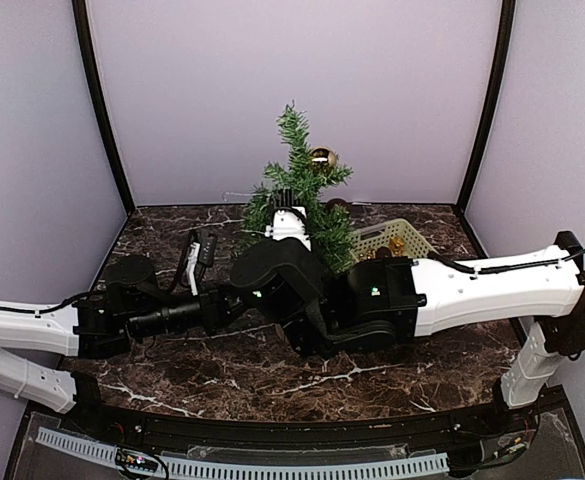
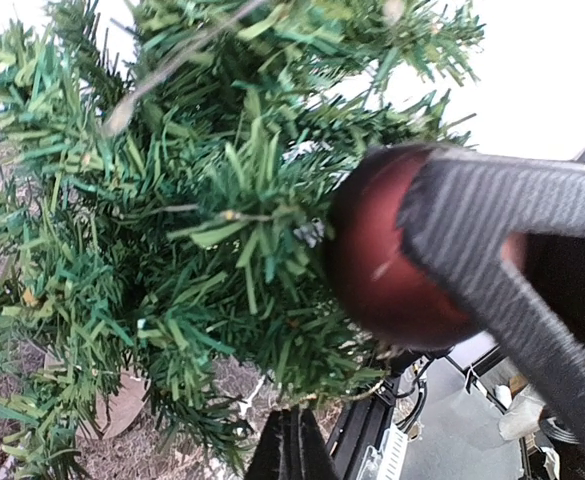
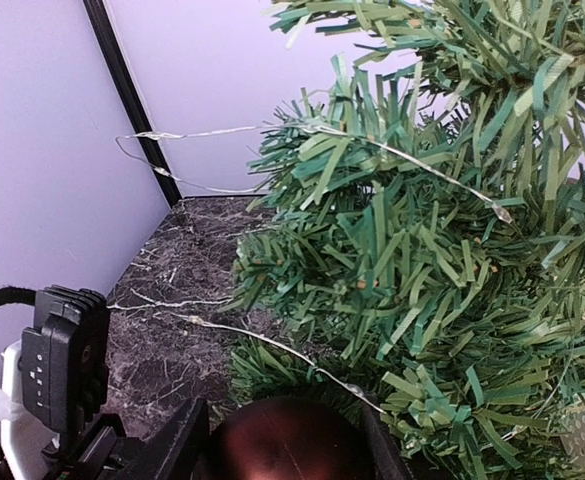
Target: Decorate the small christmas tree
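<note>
The small green tree (image 1: pixel 297 150) stands at the back middle, with a gold bauble (image 1: pixel 323 158) high on its right side and wire lights strung through it. My right gripper is shut on a dark red bauble (image 2: pixel 392 265), pressed against the branches (image 2: pixel 192 250) on the tree's front side. Beneath those branches in the left wrist view, my left gripper is shut with nothing visible between its fingers, near the bauble. In the top view the right arm hides much of the tree's lower part and the left gripper's tip.
A perforated basket (image 1: pixel 402 230) with gold ornaments stands right of the tree, partly behind the right arm. The marble tabletop (image 1: pixel 352 390) is bare at the front and back left; panels enclose the sides and back.
</note>
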